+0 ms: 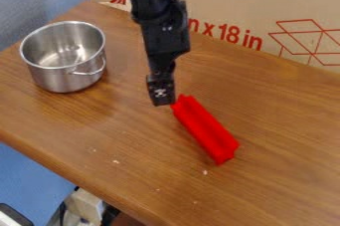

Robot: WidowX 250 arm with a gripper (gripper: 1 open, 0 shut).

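My black gripper reaches down from the top centre, its tip low over the table just above and left of the upper end of a red elongated block. Whether its fingers are open or shut is hard to make out. A steel pot with side handles stands at the left of the wooden table, apart from the gripper.
A cardboard panel with red print backs the table. The table's left edge drops to a blue surface. The right and front of the table are clear.
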